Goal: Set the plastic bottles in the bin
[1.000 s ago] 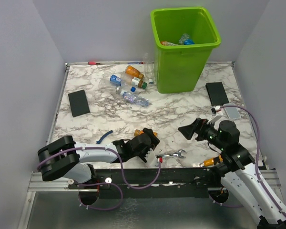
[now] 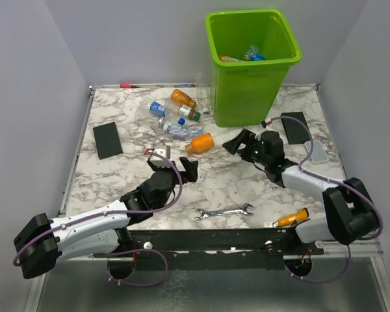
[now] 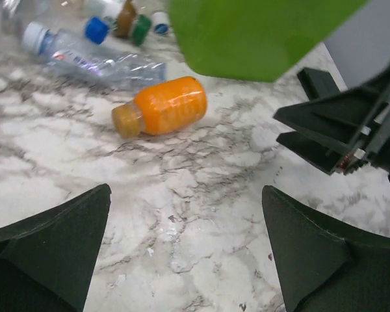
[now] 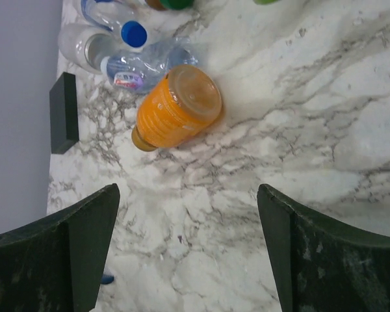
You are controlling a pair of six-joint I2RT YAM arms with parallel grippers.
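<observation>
An orange bottle (image 2: 199, 143) (image 3: 169, 105) (image 4: 177, 108) lies on its side mid-table. Clear bottles (image 2: 178, 130) (image 3: 98, 65) (image 4: 146, 64) and several other bottles lie behind it. My left gripper (image 2: 172, 168) stands open, nothing between its fingers, left and in front of the orange bottle. My right gripper (image 2: 239, 144) is open, right of the orange bottle and above the table, with nothing between its fingers. The green bin (image 2: 247, 94) at the back right holds several bottles (image 2: 256, 56).
A wrench (image 2: 222, 212) and an orange-handled tool (image 2: 292, 217) lie along the front. Dark slabs lie at far left (image 2: 108, 140) and right (image 2: 295, 128), a grey one (image 2: 316, 151) beside the latter. Screwdrivers lie along the back edge. The middle front has the wrench lying on it.
My left gripper has drawn back and left, off the orange bottle, which now lies farther back, by the clear bottles. My right gripper has moved back and left toward it.
</observation>
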